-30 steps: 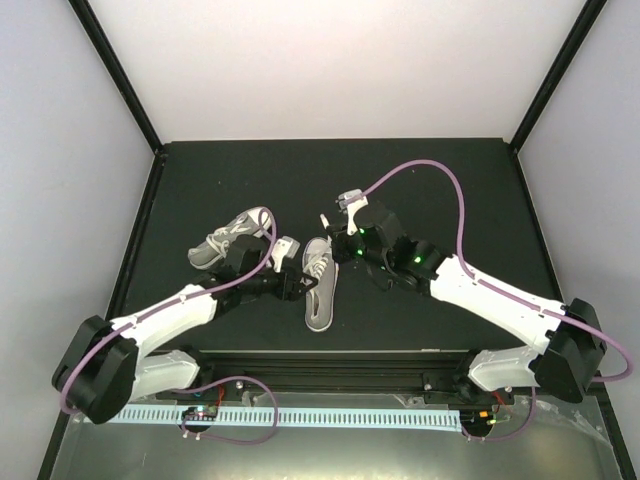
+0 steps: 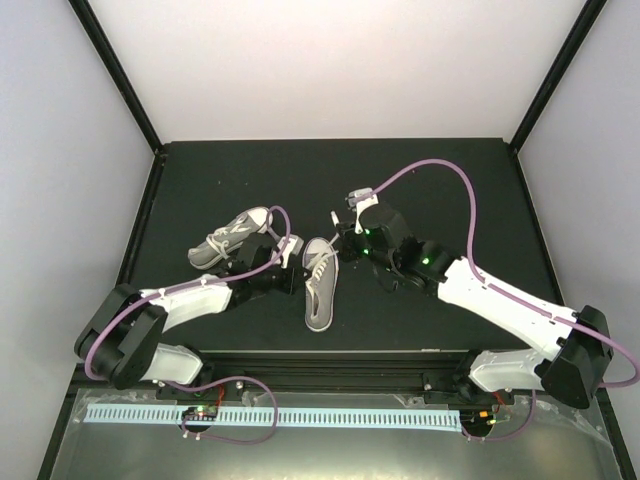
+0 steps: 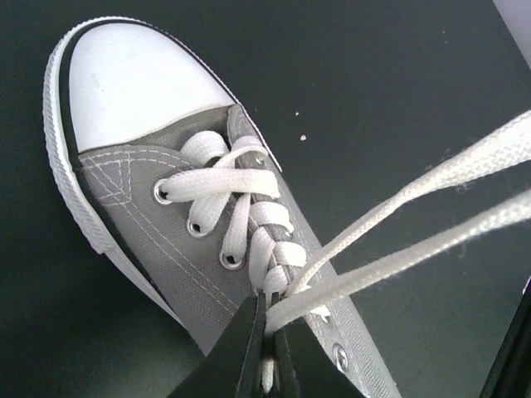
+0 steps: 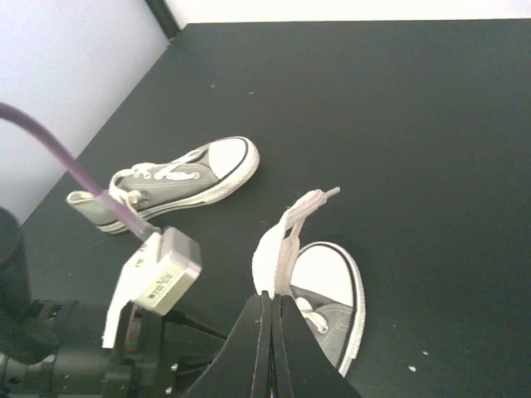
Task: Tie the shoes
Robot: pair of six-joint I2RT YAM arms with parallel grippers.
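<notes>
The nearer grey sneaker with white toe and laces stands at the centre. My left gripper is shut on a white lace low over the laced opening; two lace lengths rise from there to the right. My right gripper is raised to the right of that shoe, shut on a white lace, whose free end sticks up above the fingertips. A second grey sneaker with white laces lies to the left, behind my left arm in the top view.
The dark mat is clear at the back and right. Pale walls border it. Purple cables loop over both arms, and the left arm's housing fills the lower left of the right wrist view.
My right gripper has moved slightly right, stretching the lace out from the shoe. My left arm has shifted a little, its gripper staying at the shoe.
</notes>
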